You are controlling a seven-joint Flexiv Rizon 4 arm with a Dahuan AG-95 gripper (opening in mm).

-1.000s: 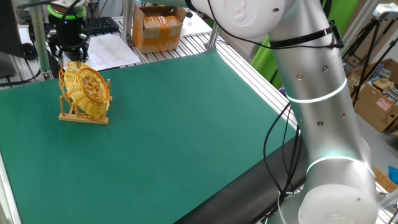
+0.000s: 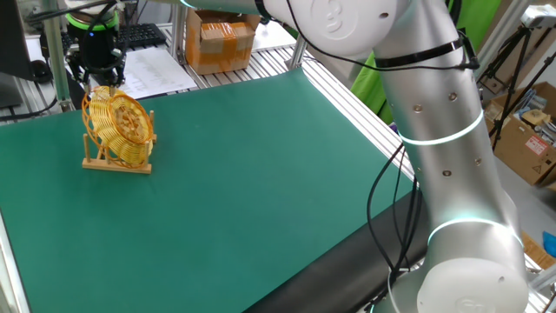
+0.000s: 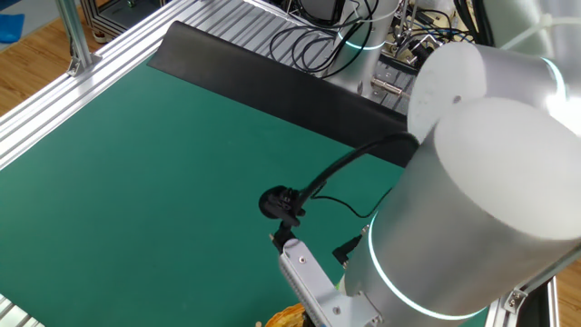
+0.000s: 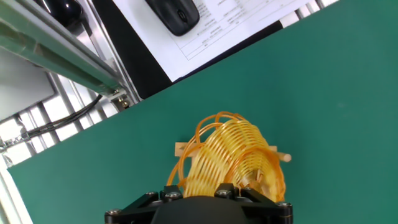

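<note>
A yellow woven wicker basket (image 2: 120,127) with an orange rim rests tilted on its side in a small wooden stand (image 2: 116,166), at the left of the green table. In the wrist view the basket (image 4: 233,158) fills the lower middle, and the ends of the stand (image 4: 283,157) stick out on both sides. My gripper (image 2: 97,83) points down at the basket's upper edge. Its fingertips are too small and partly covered there, and the wrist view shows only its black knuckles at the bottom edge, so what lies between the fingers is hidden.
Behind the basket, past the table edge, lie paper sheets (image 4: 205,31) and a black mouse (image 4: 174,14). A metal post (image 4: 68,53) stands near the back left corner. A cardboard box (image 2: 219,43) sits behind the table. The green table is otherwise clear.
My gripper has dipped slightly toward the basket's top edge since about a second ago. Basket and stand have stayed in place.
</note>
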